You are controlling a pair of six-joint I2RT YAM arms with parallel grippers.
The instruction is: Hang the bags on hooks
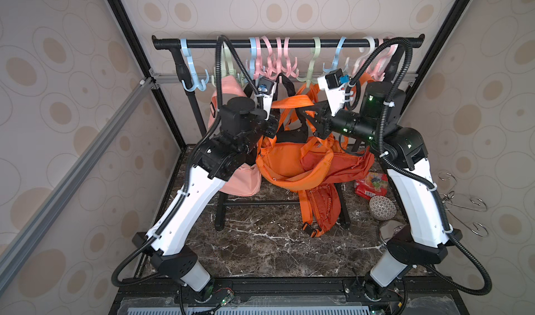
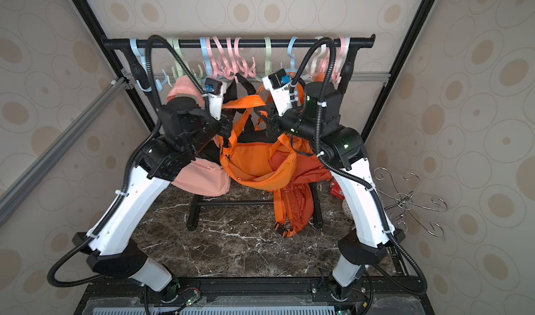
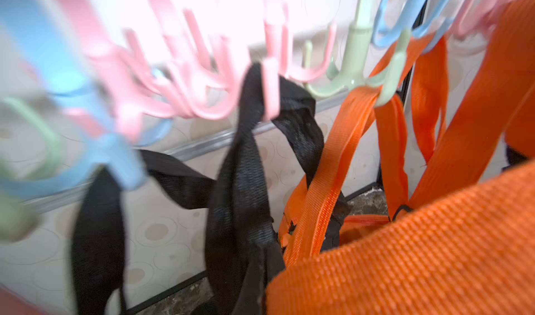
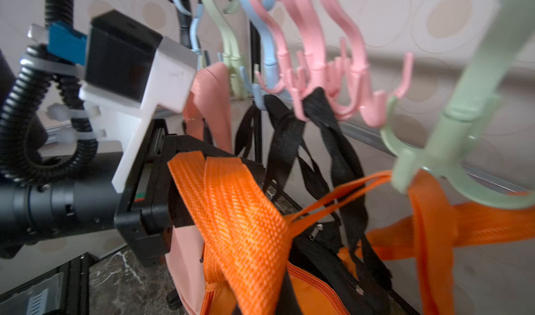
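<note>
The orange bag (image 1: 287,164) hangs in the middle below the rail. In the left wrist view an orange strap loops on a green hook (image 3: 356,75), and black straps (image 3: 250,148) hang from a pink hook. A wide orange strap (image 1: 295,102) runs between my grippers. My left gripper (image 1: 269,126) is at the left of this strap; in the right wrist view the strap drapes over its front. My right gripper (image 1: 309,117) is just right of it, below the green hook. Both are shut; I cannot see anything clearly between their fingers.
A pink bag (image 1: 242,181) hangs at the left behind my left arm. Pastel hooks line the black rail (image 1: 206,43). A red packet (image 1: 370,184) and wire stand (image 2: 409,200) lie at the right. The front of the marble floor (image 1: 250,248) is clear.
</note>
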